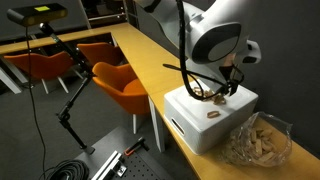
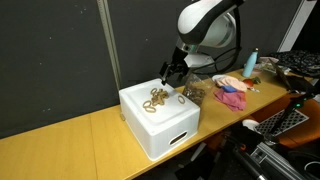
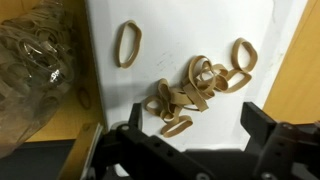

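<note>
Several tan rubber bands [image 3: 190, 97] lie in a loose pile on top of the white box [image 2: 150, 121]. One single band [image 3: 129, 44] rests apart from the pile on the same white surface. My gripper is open above the box, its dark fingers [image 3: 254, 128] far apart at the lower part of the wrist view. The pile shows between and ahead of the fingertips, and nothing is gripped. In exterior view 2 the gripper [image 2: 179, 76] hangs over the back of the box, above the bands.
A clear plastic bag [image 1: 258, 143] holding more tan pieces sits on the wooden table [image 2: 60, 143] beside the box. A pink cloth [image 2: 230, 99] and a blue bottle [image 2: 250, 64] stand further along. The table on the box's other side is bare.
</note>
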